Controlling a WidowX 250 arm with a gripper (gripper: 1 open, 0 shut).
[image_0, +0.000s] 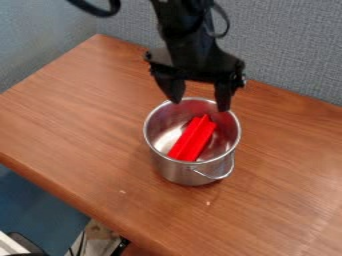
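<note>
A steel pot with a loop handle stands on the wooden table, holding red elongated pieces that lean diagonally inside. My black gripper hangs just over the pot's back rim, its two fingers spread apart and open, one toward the left and one toward the right. Nothing shows held between them.
The wooden table is clear around the pot. A grey wall runs along the back. At the lower left, beyond the table's edge, are a blue floor and some cables.
</note>
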